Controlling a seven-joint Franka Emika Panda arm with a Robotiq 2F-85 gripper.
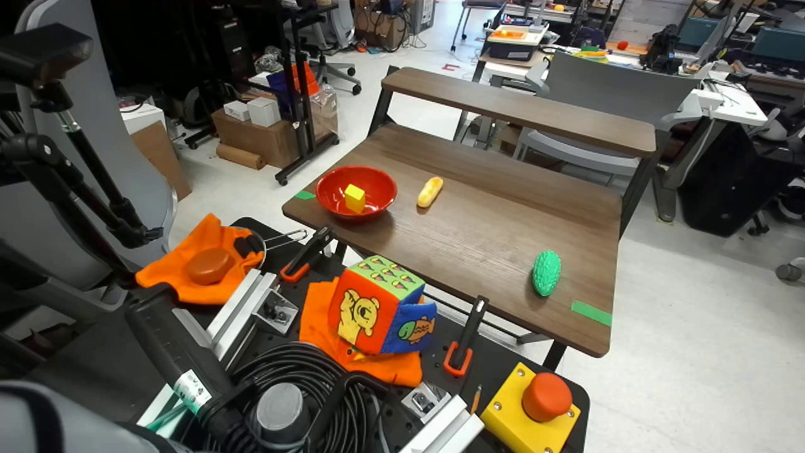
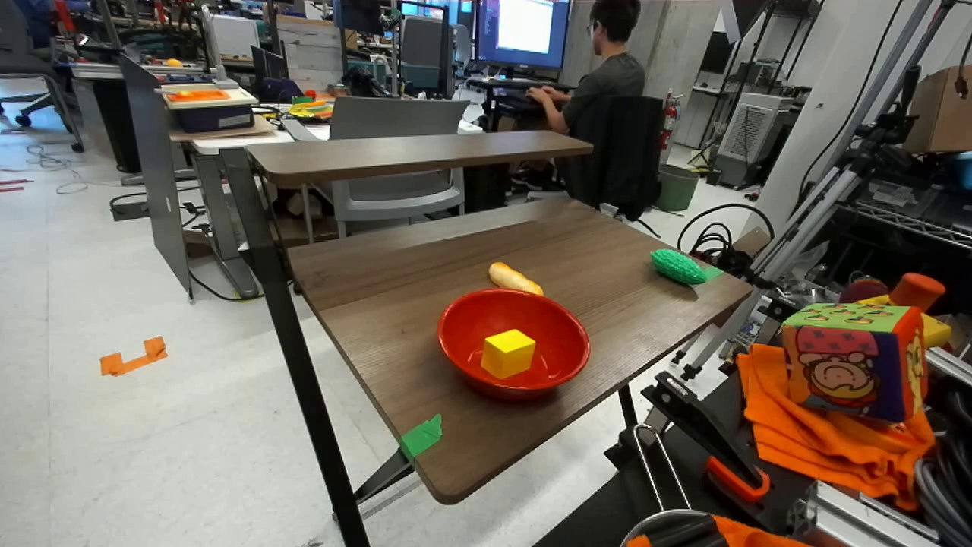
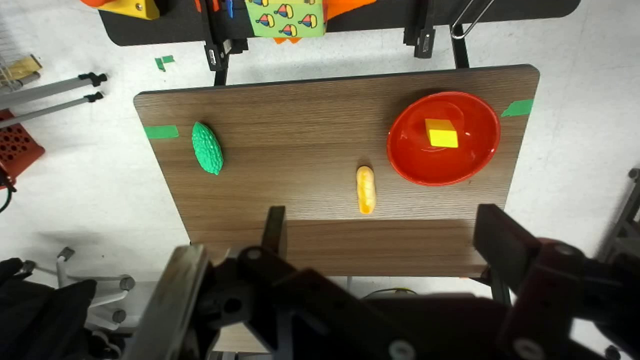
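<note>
Inside the red bowl on the brown table lies a yellow cube. A small yellow bread-like piece rests on the tabletop beside the bowl, apart from it. Toward the opposite end sits a green bumpy oval object, also seen in the first exterior view. My gripper is open high over the table, its two dark fingers wide apart with nothing between them. In both exterior views the gripper itself is out of sight.
The table has wide bare wood in its middle and a raised shelf along its far side. On the black base by the near edge are a soft picture cube, two clamps and a yellow box with a red button.
</note>
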